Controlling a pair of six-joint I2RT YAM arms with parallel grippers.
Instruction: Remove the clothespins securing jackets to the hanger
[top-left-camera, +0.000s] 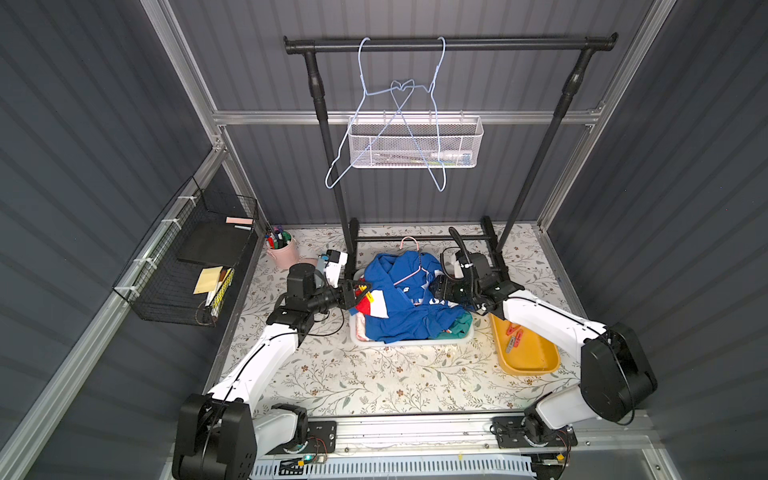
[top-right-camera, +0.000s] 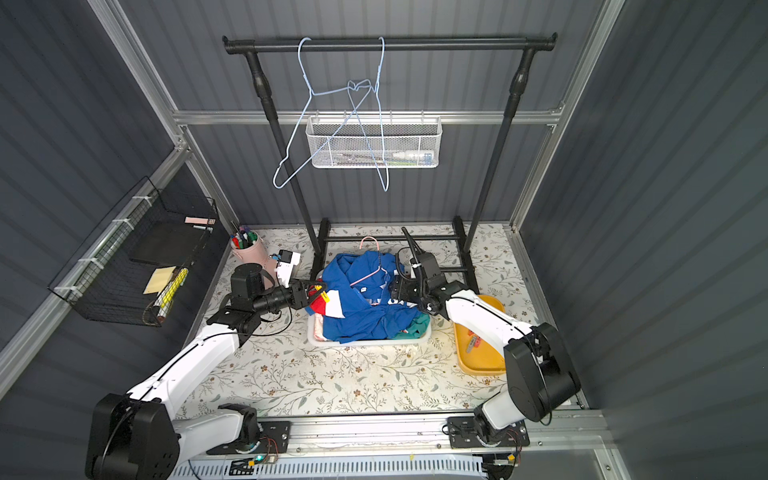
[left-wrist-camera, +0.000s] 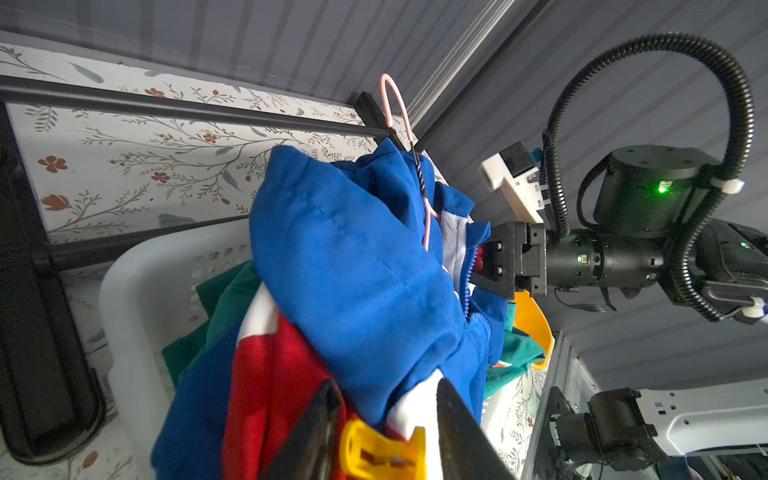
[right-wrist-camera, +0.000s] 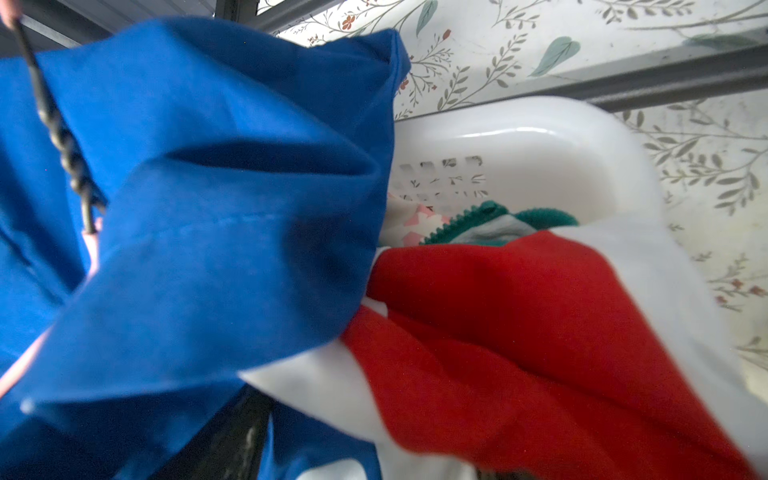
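Observation:
A blue jacket (left-wrist-camera: 344, 264) with red and white panels lies heaped in a white basket (right-wrist-camera: 552, 120), threaded by a pink hanger (top-left-camera: 408, 240). At the left side my left gripper (top-left-camera: 359, 292) has its fingers around a yellow clothespin (left-wrist-camera: 380, 452), apparently part open; whether it grips is unclear. On the other side my right gripper (top-left-camera: 440, 288) is down in the blue fabric by the hanger; its fingertips are mostly hidden by cloth in the right wrist view.
A yellow tray (top-left-camera: 528, 360) with clothespins sits right of the basket. Blue hangers (top-left-camera: 436, 112) hang on the rail above. A pink pen cup (top-left-camera: 284, 256) stands back left. The front table strip is clear.

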